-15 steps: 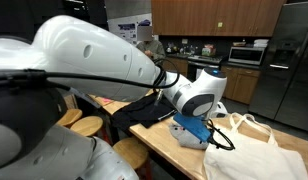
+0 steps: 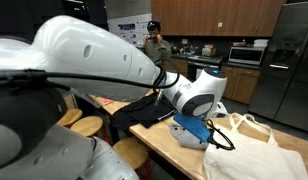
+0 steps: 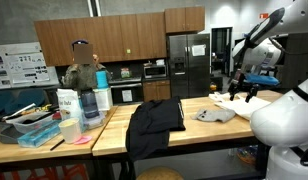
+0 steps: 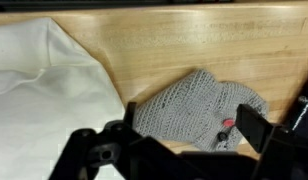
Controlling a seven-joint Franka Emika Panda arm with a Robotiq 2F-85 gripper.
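My gripper is open, its two black fingers well apart. Between and beyond them in the wrist view lies a grey knitted cloth [image 4: 184, 105], flat on the wooden table, with small red and black marks near its right end. A white cloth [image 4: 49, 100] spreads over the left of that view. Exterior view 1 has the arm reaching over the table, the grey cloth [image 2: 187, 138] partly hidden behind it and the white cloth [image 2: 256, 158] to the right. I see nothing held; whether the fingertips touch the grey cloth is unclear.
A black garment [image 3: 154, 130] lies crumpled on the table and hangs over its front edge. Bottles, tubs and a blue-lidded container [image 3: 89, 103] crowd the left end of the table. Bare wood [image 4: 134, 45] shows beside the cloths. A person [image 2: 156, 45] stands in the background.
The arm and the cloths look unmoved. Only the person in the background has shifted a little.
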